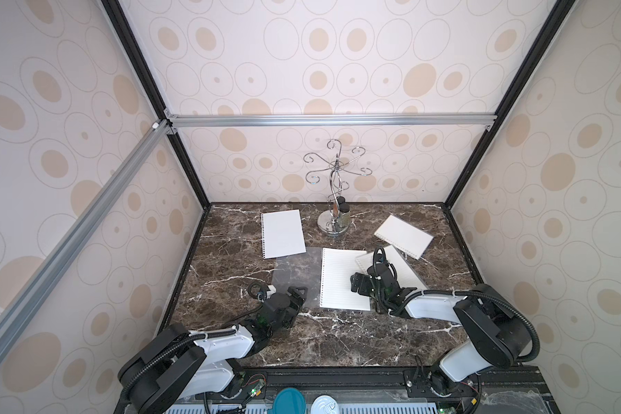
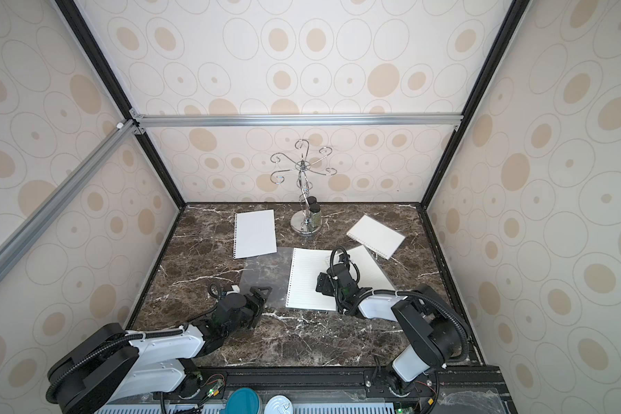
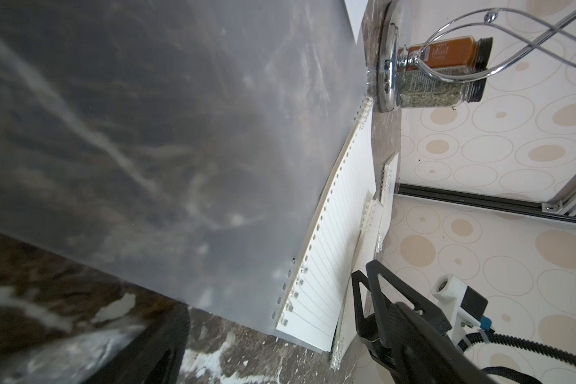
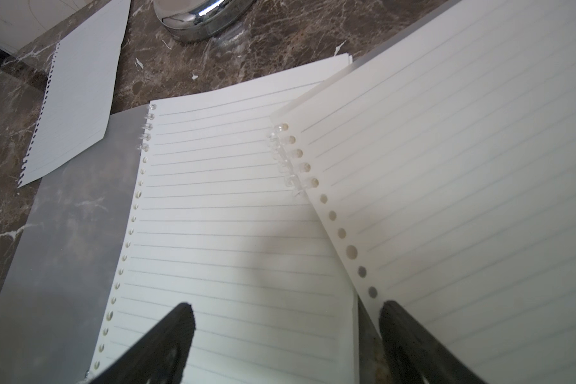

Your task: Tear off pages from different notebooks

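Observation:
A lined ring-bound notebook [image 1: 339, 279] lies open in the middle, its clear cover [image 1: 296, 269] folded out to the left. Beside its right edge, a second lined notebook [image 4: 480, 160] overlaps it at an angle. A loose white sheet [image 1: 283, 233] with a row of punched holes rests at back left. Over the open notebook's right part is my right gripper, fingers apart, nothing visibly held. My left gripper [image 1: 298, 296] is open at the clear cover's front left, empty. In the left wrist view the notebook's ring edge [image 3: 320, 224] lies ahead.
A third notebook [image 1: 403, 236] lies at back right. A chrome stand [image 1: 334, 222] with spice jars [image 3: 438, 70] rises at the back centre. Bare dark marble tabletop [image 1: 234, 262] is free on the left and along the front.

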